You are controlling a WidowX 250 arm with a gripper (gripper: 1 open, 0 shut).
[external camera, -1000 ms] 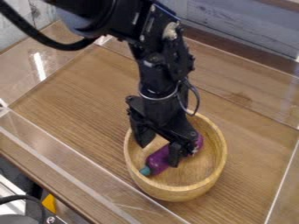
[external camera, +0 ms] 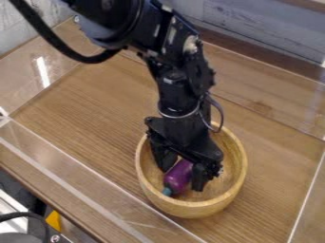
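My black gripper reaches down into a wooden bowl, its fingers open on either side of a purple object with a teal end. The object lies tilted on the bowl's floor, partly hidden by the fingers; whether they touch it is unclear.
The bowl stands on a wooden table near its front. The table is clear to the left and right. A white wall bounds the back, and a cable and a yellow item lie beyond the front-left edge.
My gripper has come lower into the bowl, around the purple object. The object appears shifted slightly and is more covered by the fingers.
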